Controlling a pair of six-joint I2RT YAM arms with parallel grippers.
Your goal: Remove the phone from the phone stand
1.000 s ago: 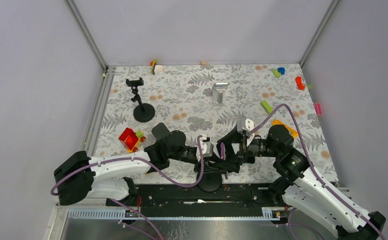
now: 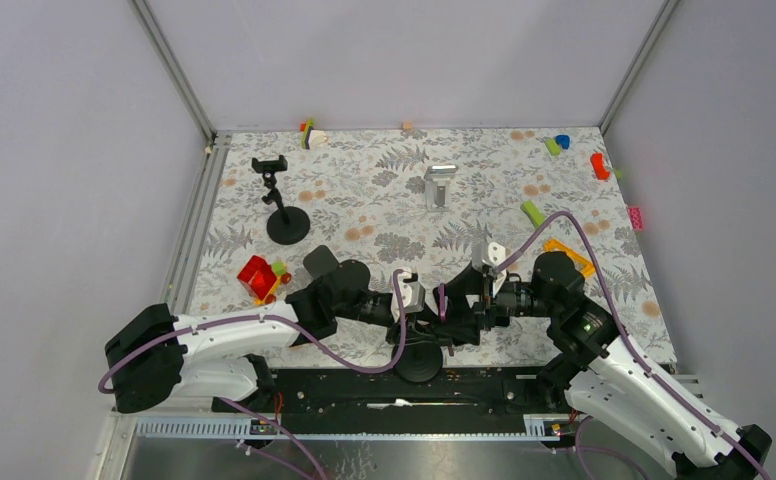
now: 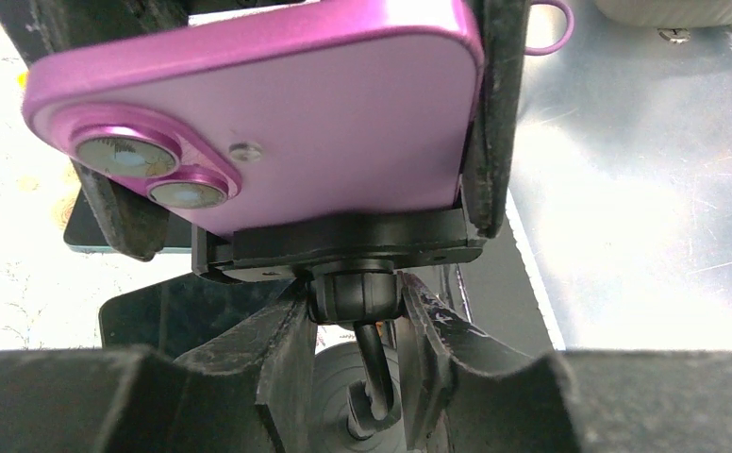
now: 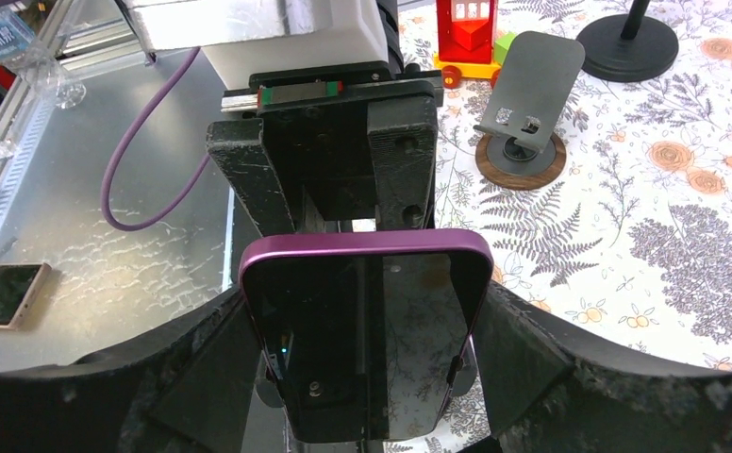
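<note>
A pink phone stands held in the black clamp of the phone stand, its camera side toward my left wrist view. Its dark screen fills the middle of the right wrist view. My left gripper is shut on the stand's joint just below the clamp. The fingers of my right gripper straddle the phone, one along each side edge. They lie close against the edges; whether both press on it cannot be told. From above, the arms hide most of the stand, though its round base shows.
A tall black stand and a red toy are at the left. A grey tilted holder stands nearby. A silver holder sits at the back. Another phone lies on the metal surface. The table's back middle is mostly clear.
The right arm has shifted very slightly, its gripper a little to the left around the phone. The left arm, stand and phone look nearly unchanged.
</note>
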